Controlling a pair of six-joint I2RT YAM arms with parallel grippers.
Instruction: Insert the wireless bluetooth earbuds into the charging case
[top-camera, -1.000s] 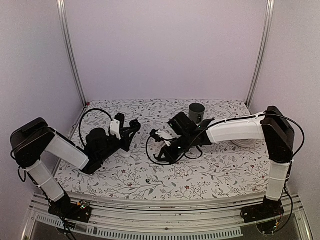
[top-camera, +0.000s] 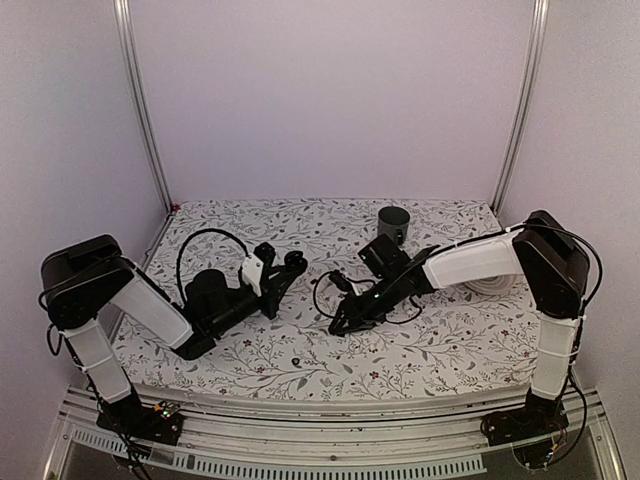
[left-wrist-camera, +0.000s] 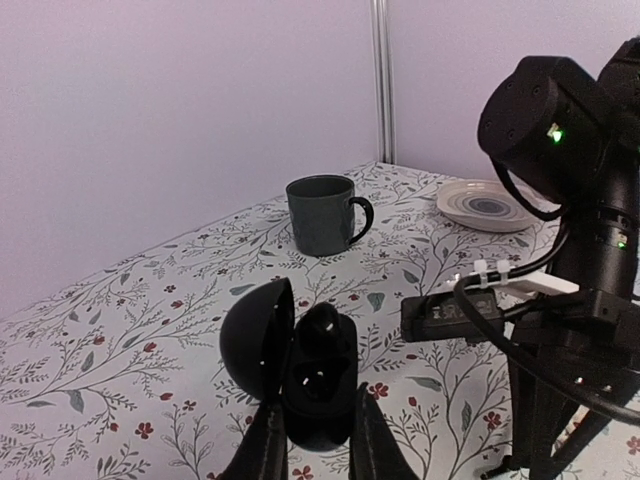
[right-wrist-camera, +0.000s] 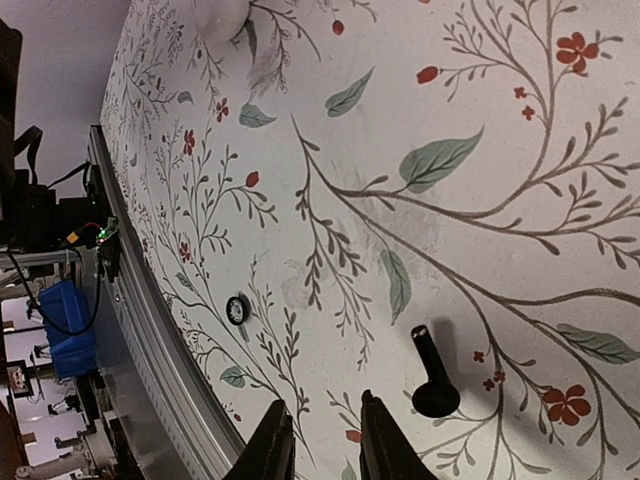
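My left gripper is shut on the black charging case (left-wrist-camera: 325, 380), held upright with its lid (left-wrist-camera: 250, 345) open; one cavity shows a dark rounded piece at its top. My right gripper is low over the table, its fingertips a little apart with nothing visible between them. A black earbud (right-wrist-camera: 432, 390) lies on the table right of those fingertips in the right wrist view. In the top view the right gripper (top-camera: 340, 322) is near the table's middle, right of the held case (top-camera: 280, 262).
A dark mug (left-wrist-camera: 320, 225) and a pale plate (left-wrist-camera: 485, 210) stand at the back and right. A small dark round object (right-wrist-camera: 237, 310) lies on the floral tabletop (top-camera: 210, 380). The left front is mostly clear.
Over the last second my left arm has moved rightward and slightly toward the front with the case. The right gripper has shifted slightly right and stayed low over the table.
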